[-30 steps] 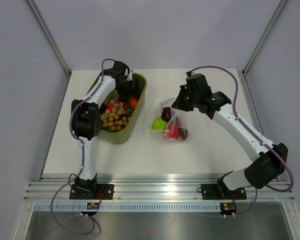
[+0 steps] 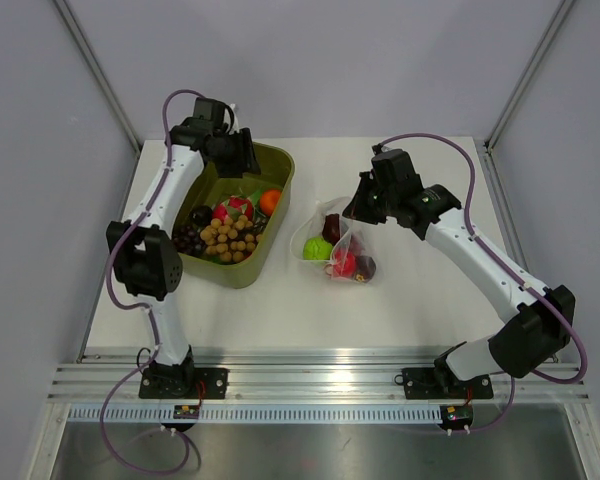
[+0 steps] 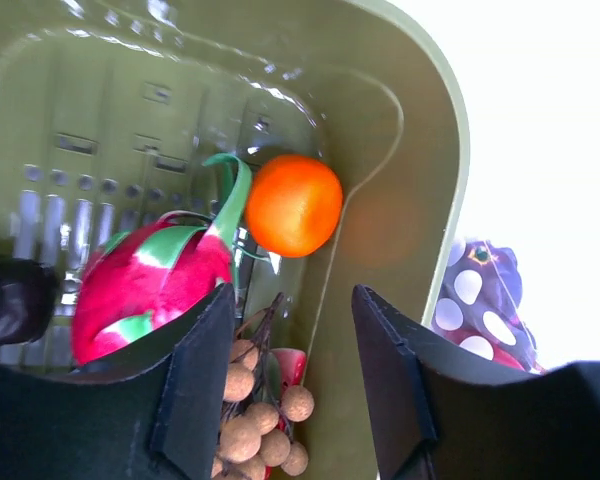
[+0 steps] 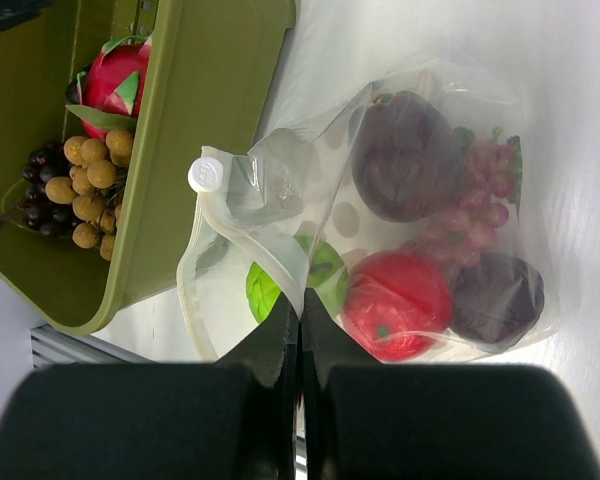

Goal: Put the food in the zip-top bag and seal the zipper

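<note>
My left gripper (image 2: 238, 160) is above the olive bin (image 3: 430, 120), fingers apart, nothing between them. Below it lie an orange (image 3: 293, 205), a dragon fruit (image 3: 150, 280), longan-like clusters (image 3: 240, 440) and dark fruit (image 3: 10, 300). The clear zip bag (image 2: 310, 250) lies on the table holding a green item (image 4: 268, 292), red fruit (image 4: 396, 304), pink grapes (image 4: 465, 225) and dark purple items (image 4: 400, 150). My right gripper is shut at the bag's white zipper edge (image 4: 250, 240); the bag's thin edge runs into its fingertips.
The white table (image 2: 430, 300) is clear at the lower middle and right, in front of and beside the bag. Metal rails (image 2: 310, 355) run along the front. The bin fills the table's left part, close beside the bag.
My left gripper has risen from inside the bin and moved left, uncovering the orange in the top view. The right arm and bag have stayed practically still.
</note>
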